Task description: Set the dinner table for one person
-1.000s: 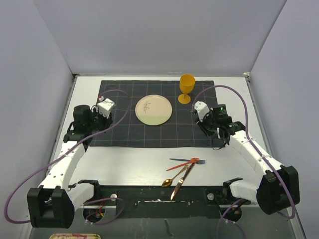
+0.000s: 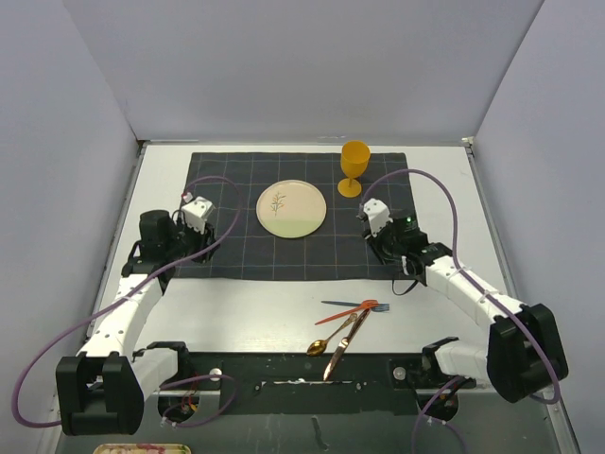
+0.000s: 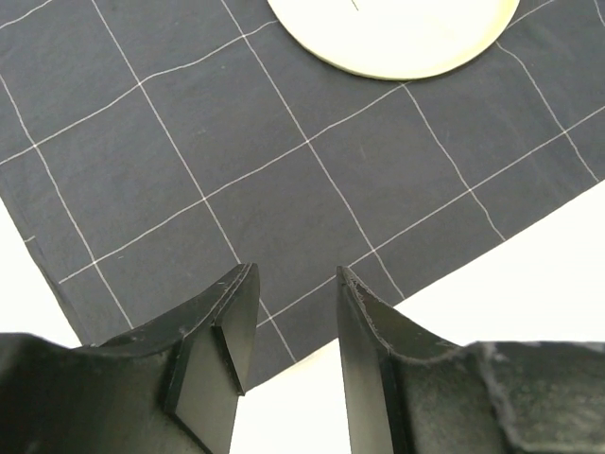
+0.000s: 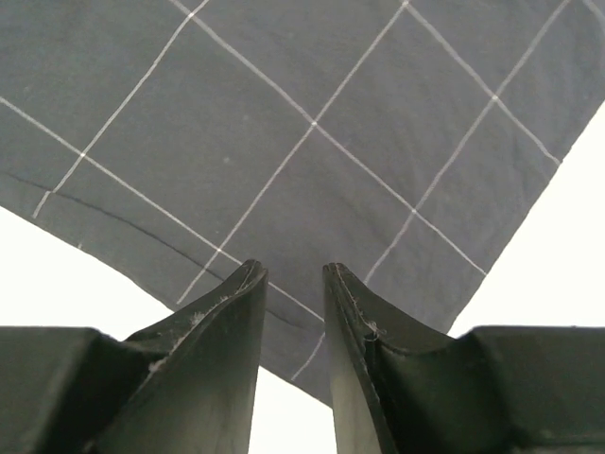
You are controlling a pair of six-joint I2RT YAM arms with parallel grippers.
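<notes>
A dark checked placemat (image 2: 255, 257) lies across the white table. Near its middle sits a cream plate (image 2: 291, 209) with a leaf print, its rim also at the top of the left wrist view. An orange goblet (image 2: 354, 161) stands upright behind the plate to the right. In front of the mat lie a blue fork (image 2: 380, 307), an orange-red utensil (image 2: 346, 311), a gold spoon (image 2: 319, 347) and a knife (image 2: 348, 344), partly overlapping. My left gripper is open over the mat's left part, empty. Over the right part, my right gripper is open and empty too.
White table (image 2: 236, 317) is bare in front of the mat, left of the cutlery. Grey walls (image 2: 312, 76) enclose the back and sides. A patterned object (image 2: 142, 448) shows partly at the bottom left edge.
My right gripper has moved slightly left and toward the table's front. The left gripper has shifted slightly forward. Plate, goblet and cutlery have stayed in place.
</notes>
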